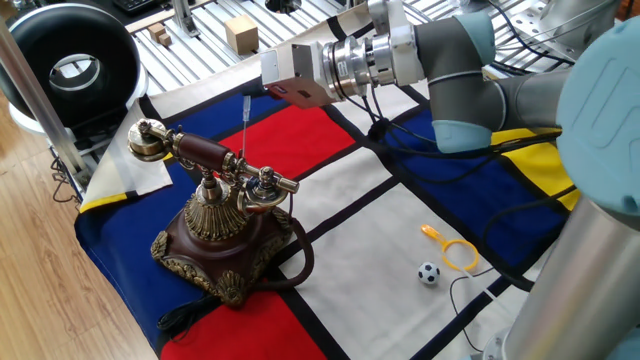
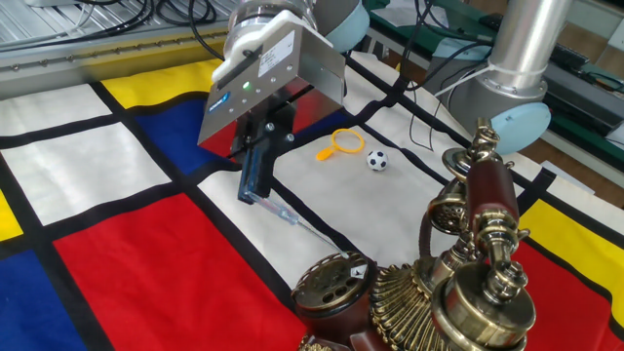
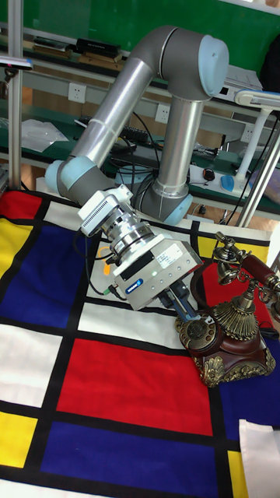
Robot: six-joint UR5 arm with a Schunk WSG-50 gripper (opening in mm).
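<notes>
A vintage telephone in dark red and brass (image 1: 213, 220) stands on the patterned cloth, its handset on the cradle. My gripper (image 2: 255, 185) is shut on a slim screwdriver with a clear handle (image 2: 277, 209). The thin shaft slants down towards the telephone's rotary dial (image 2: 331, 281). In exterior view 2 its tip appears at the dial's upper edge; whether it touches cannot be told. From exterior view 1, the screwdriver (image 1: 247, 110) hangs behind the handset, which hides its lower end. In exterior view 3 the gripper's fingers (image 3: 183, 303) are just above the dial, with the screwdriver hard to make out.
A small black-and-white ball (image 1: 428, 273) and a yellow ring with a handle (image 1: 458, 254) lie on a white square, away from the telephone. A cord loops beside the telephone's base. Wooden blocks (image 1: 241, 35) sit on the slatted surface behind. Much of the cloth is bare.
</notes>
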